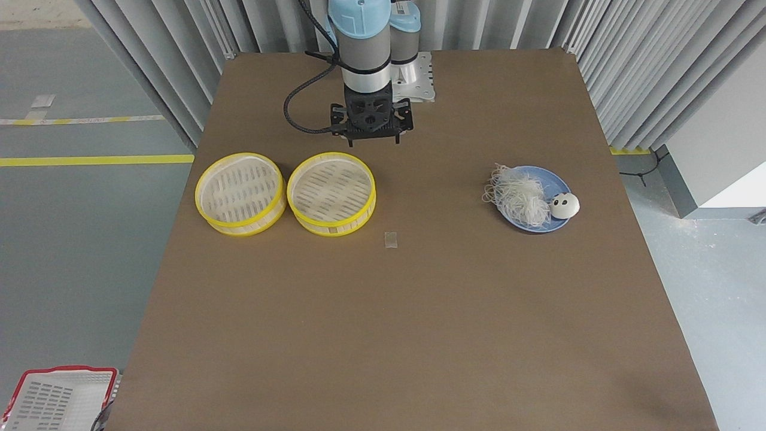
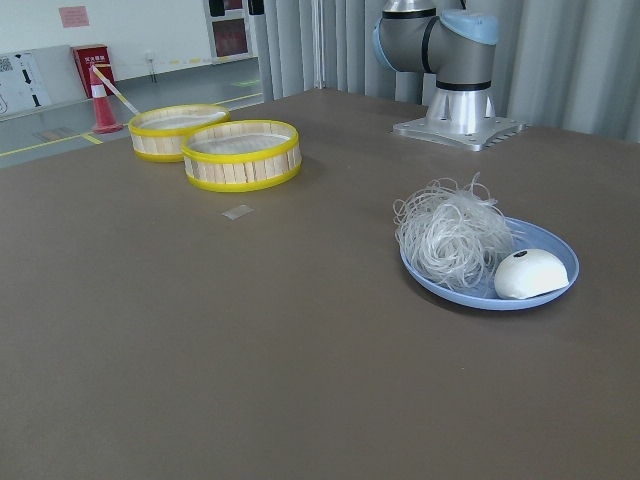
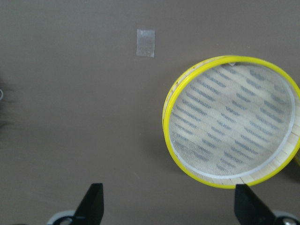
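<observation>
My gripper (image 1: 371, 133) hangs over the back middle of the table, above and behind two round yellow-rimmed steamer baskets, left (image 1: 240, 194) and right (image 1: 331, 193). In the wrist view its fingers stand wide apart at the bottom, open with nothing between them, and the nearer basket (image 3: 231, 122) fills the right half. To the right on the table a blue plate (image 1: 531, 228) holds a nest of white stringy strands (image 2: 450, 235) and a white rounded piece with dark spots (image 1: 564, 206).
The brown table (image 1: 402, 330) is clear across its front half and between baskets and plate, apart from a small translucent patch (image 1: 391, 240). A red-rimmed crate (image 1: 54, 402) stands on the floor at front left. Grey curtains border the back.
</observation>
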